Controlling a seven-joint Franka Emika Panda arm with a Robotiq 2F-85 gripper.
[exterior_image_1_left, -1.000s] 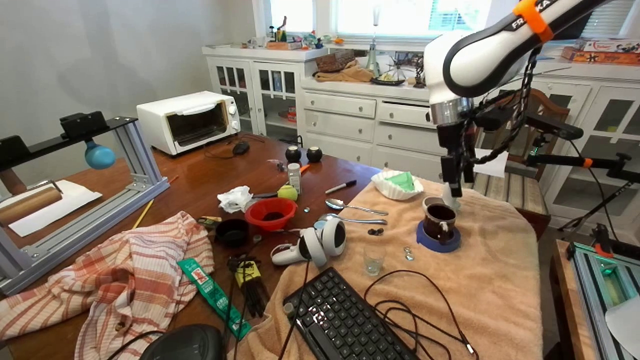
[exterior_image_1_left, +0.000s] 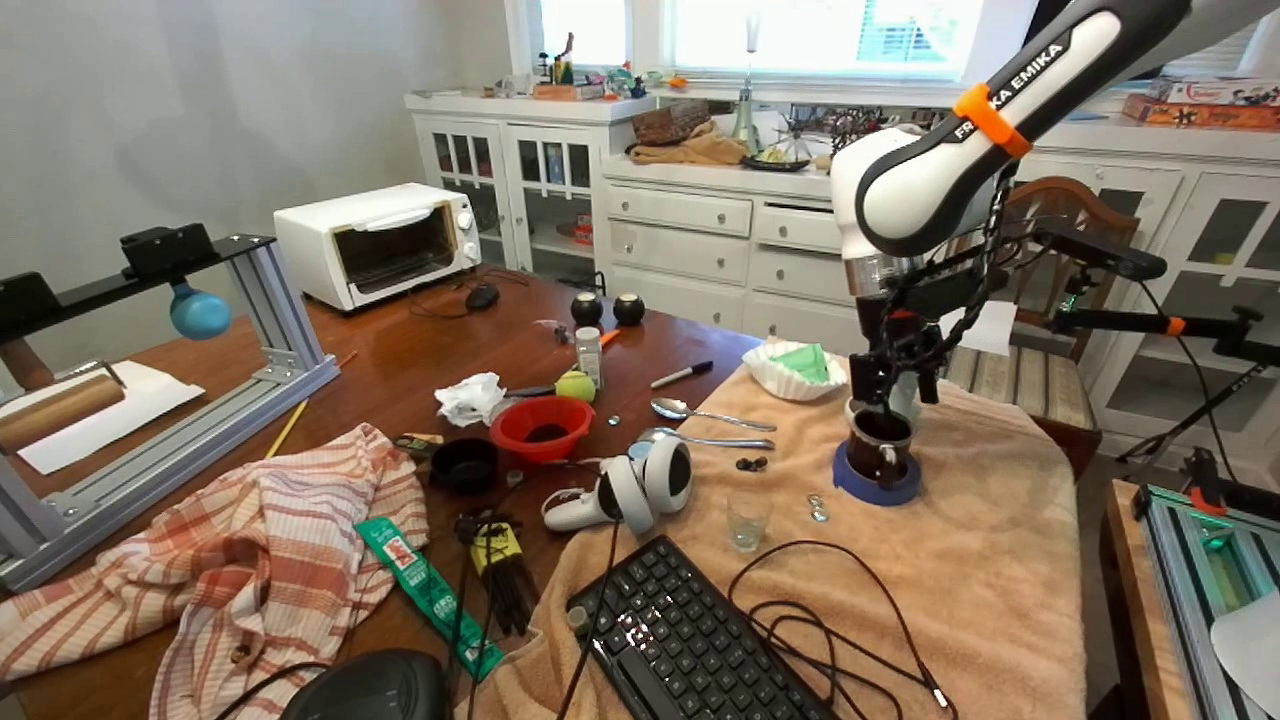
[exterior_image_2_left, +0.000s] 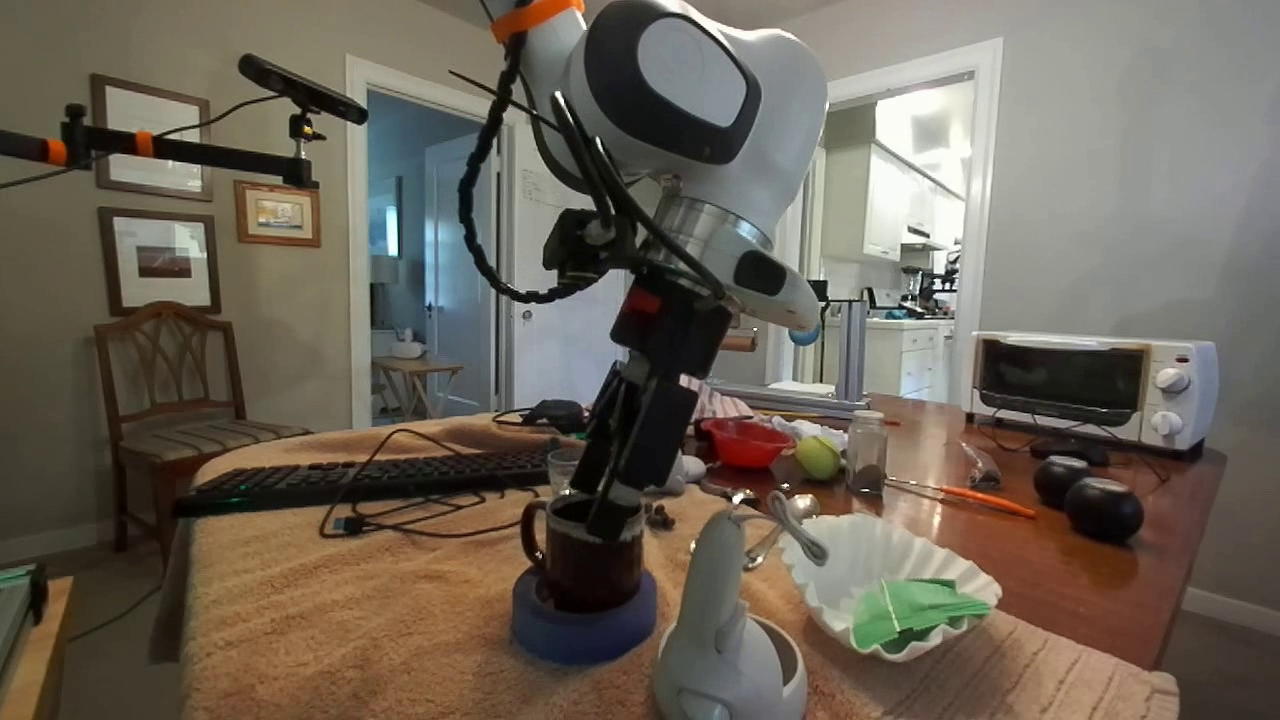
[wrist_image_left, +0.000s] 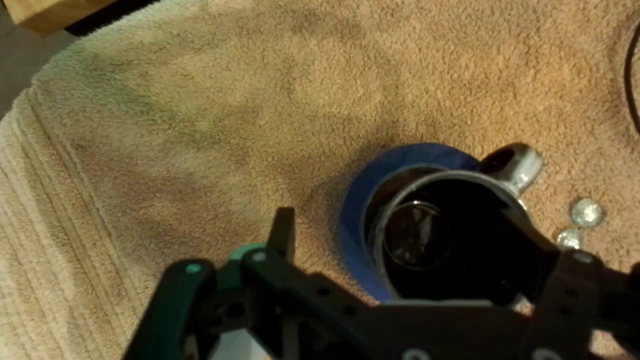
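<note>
A dark brown mug (exterior_image_1_left: 879, 448) stands upright on a round blue base (exterior_image_1_left: 858, 486) on the tan towel. Right above it is my gripper (exterior_image_1_left: 902, 390), pointing down with its fingers open. In the second exterior view, a black fingertip (exterior_image_2_left: 613, 518) overlaps the rim of the mug (exterior_image_2_left: 584, 564). From the wrist, the mug's opening (wrist_image_left: 456, 264) looks dark, with a round reflection inside. One finger (wrist_image_left: 282, 231) shows left of the mug over towel; the other (wrist_image_left: 534, 240) reaches across the mug's right side. Whether either touches the mug cannot be told.
Close to the mug stand a pale VR controller (exterior_image_2_left: 726, 672) and a white fluted bowl (exterior_image_2_left: 828, 564) with green packets. Two glass beads (wrist_image_left: 586, 213) lie near the handle. A keyboard (exterior_image_1_left: 690, 636) and loose cables occupy the front; the towel's right side is clear.
My gripper has come down and slightly to the left in the first exterior view, from above the pale VR controller to the mug's rim. The mug and its base have not moved.
</note>
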